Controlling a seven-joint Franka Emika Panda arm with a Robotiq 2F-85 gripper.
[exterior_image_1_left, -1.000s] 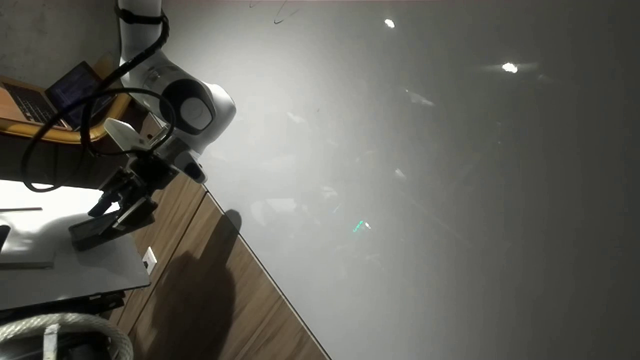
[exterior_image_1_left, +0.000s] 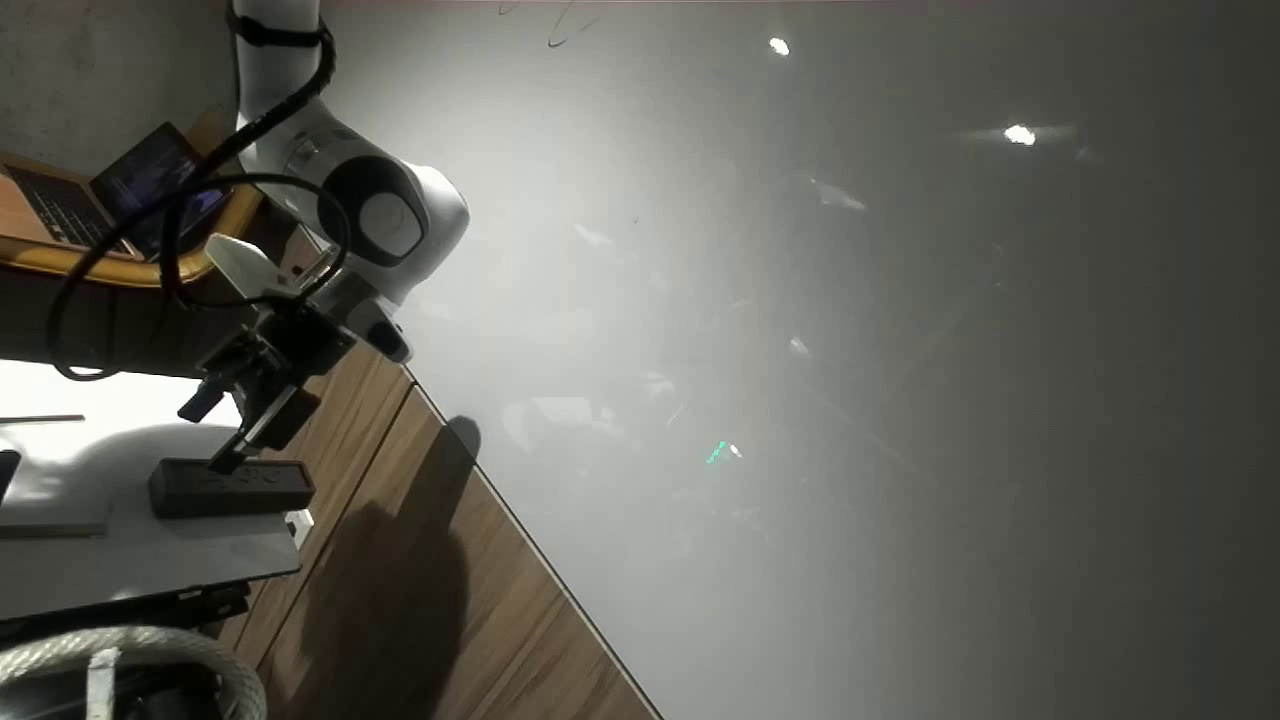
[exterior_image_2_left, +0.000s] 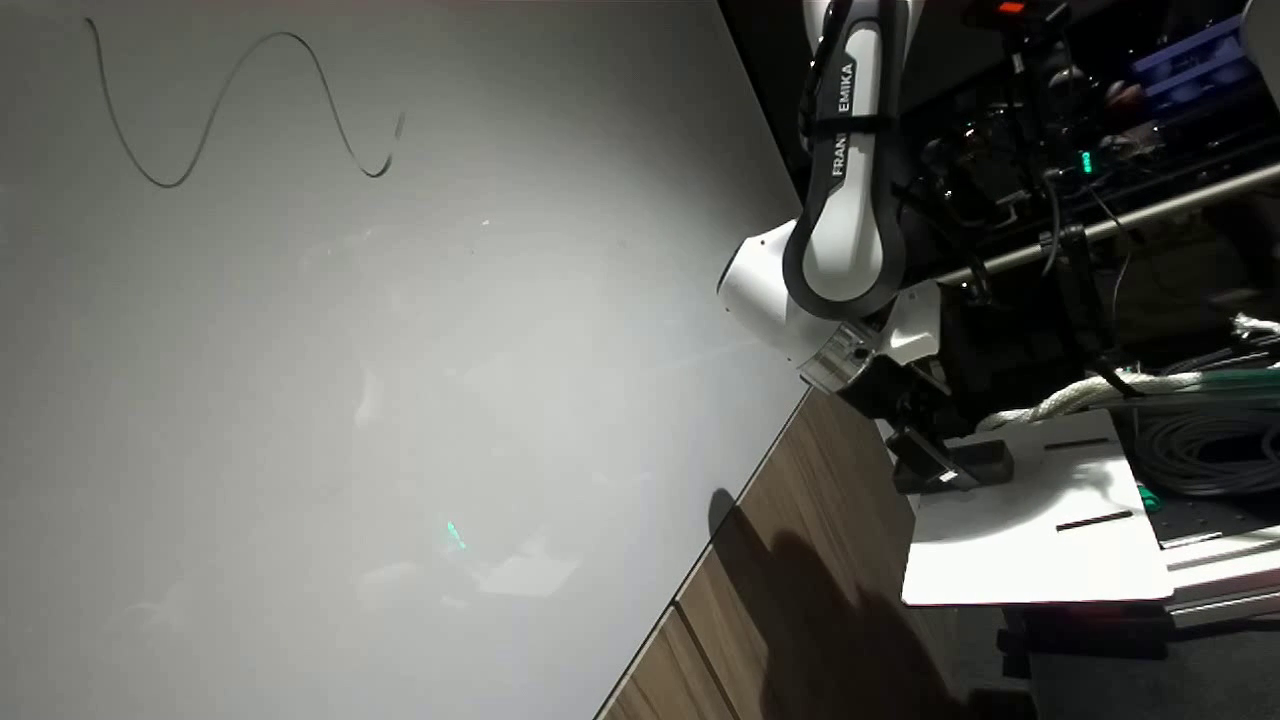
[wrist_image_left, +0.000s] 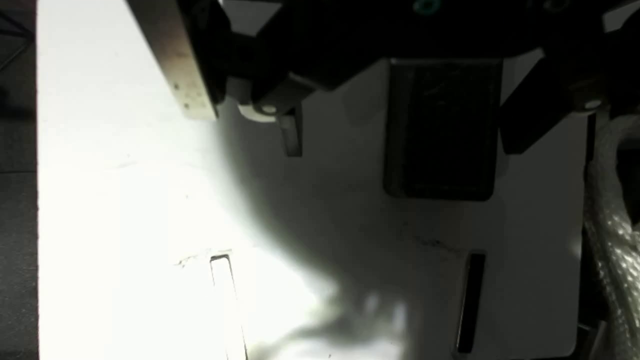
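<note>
A dark rectangular block, like a board eraser (exterior_image_1_left: 240, 490), lies flat on the white platform (exterior_image_1_left: 228, 552) near its edge beside the wood panel. In the wrist view the eraser (wrist_image_left: 453, 132) sits between the fingers of my gripper, close to the right finger (wrist_image_left: 528, 123) and well apart from the left one. My gripper (exterior_image_1_left: 210, 440) is open just above the block and holds nothing. In exterior view 2 the arm partly covers the eraser (exterior_image_2_left: 990, 463). A large whiteboard (exterior_image_2_left: 480, 360) bears a dark wavy line (exterior_image_2_left: 216, 108) at its upper left.
Narrow slots (wrist_image_left: 471, 303) cut through the platform. A pale braided rope (exterior_image_1_left: 156, 642) runs close by its edge. Wood panelling (exterior_image_1_left: 480, 600) borders the whiteboard. Behind the arm stands a laptop (exterior_image_1_left: 156, 180) near a yellow rail. Black cables loop around the wrist.
The eraser was tilted between my fingers a second ago. Now it lies level on the platform, slightly lower in exterior view 1, and the fingers have opened. The arm has barely shifted.
</note>
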